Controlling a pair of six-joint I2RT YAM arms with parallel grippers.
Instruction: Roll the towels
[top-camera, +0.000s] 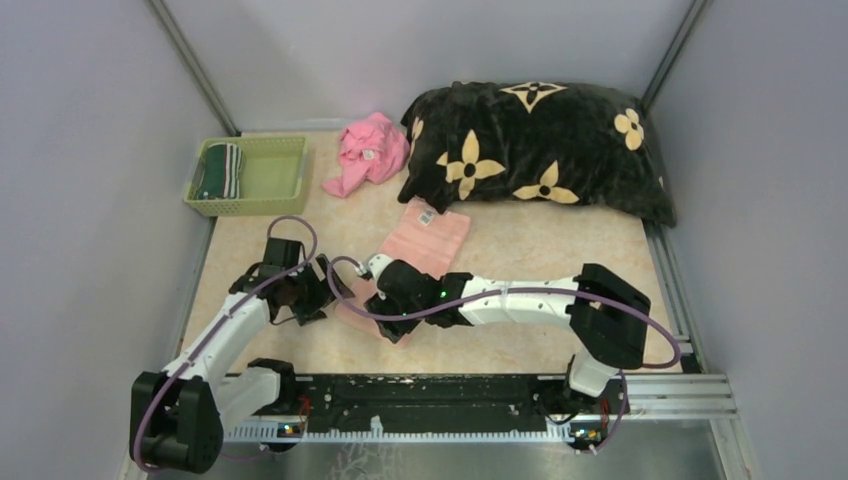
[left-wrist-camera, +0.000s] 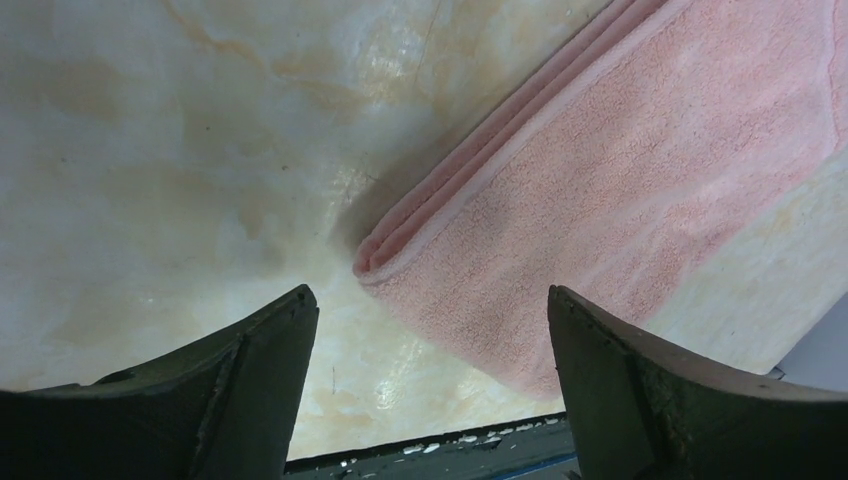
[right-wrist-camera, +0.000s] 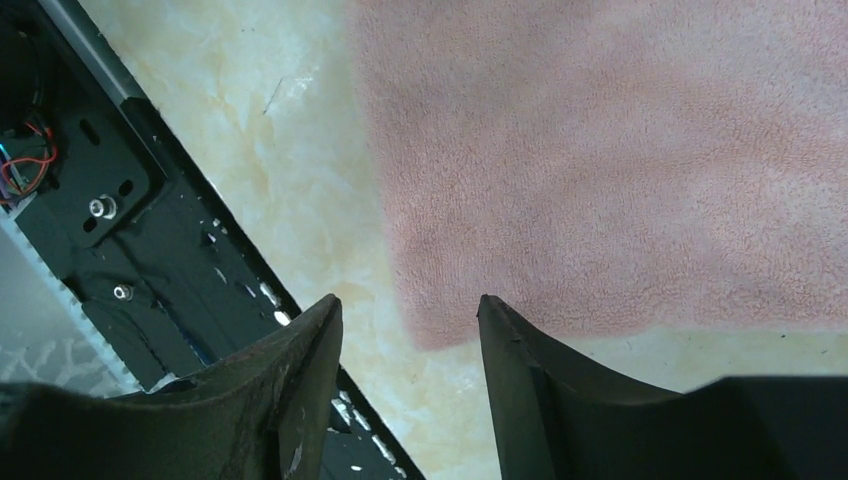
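Observation:
A light pink towel (top-camera: 425, 240) lies flat at the middle of the table, tilted, with layered folded edges showing in the left wrist view (left-wrist-camera: 600, 180). My left gripper (top-camera: 325, 295) stands open beside the towel's near left corner, nothing between its fingers. My right gripper (top-camera: 385, 310) hovers open over the towel's near end, its fingertips by a near corner of the cloth (right-wrist-camera: 600, 200). The top view hides part of that end under the right arm.
A crumpled bright pink towel (top-camera: 368, 150) lies at the back, beside a green basket (top-camera: 275, 170) holding a striped rolled towel (top-camera: 220, 170). A big black patterned cushion (top-camera: 520, 140) fills the back right. The table's near right side is mostly clear.

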